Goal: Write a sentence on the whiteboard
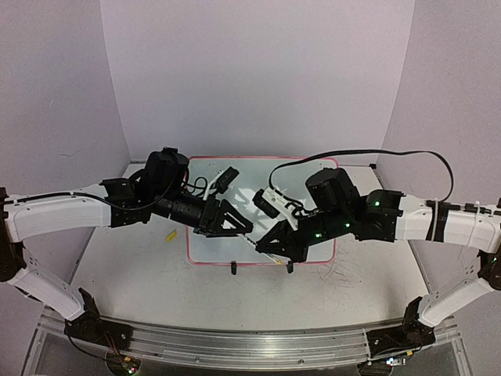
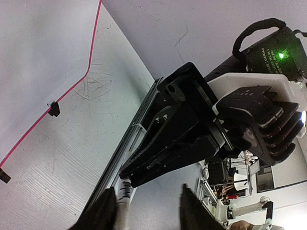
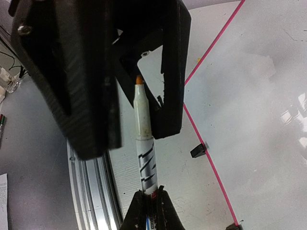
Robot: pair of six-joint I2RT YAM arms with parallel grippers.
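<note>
A slim white marker [image 3: 145, 158] with dark stripes and an exposed orange tip is pinched near its middle by my right gripper, which is shut on it. My left gripper [image 1: 246, 228] has its fingers spread on either side of the marker's tip end. In the left wrist view, the marker [image 2: 123, 206] passes between the blurred fingertips, nearer the left one, and a gap shows on its right. Below both grippers lies the whiteboard [image 1: 219, 249], pink-edged and with no writing visible on its uncovered parts.
A small yellow piece [image 1: 171, 235] lies on the table left of the board. Two black clips [image 1: 233, 268] sit at the board's near edge. Bare table [image 1: 196, 301] stretches in front, up to a metal rail [image 1: 250, 335]. The two arms nearly meet above the board.
</note>
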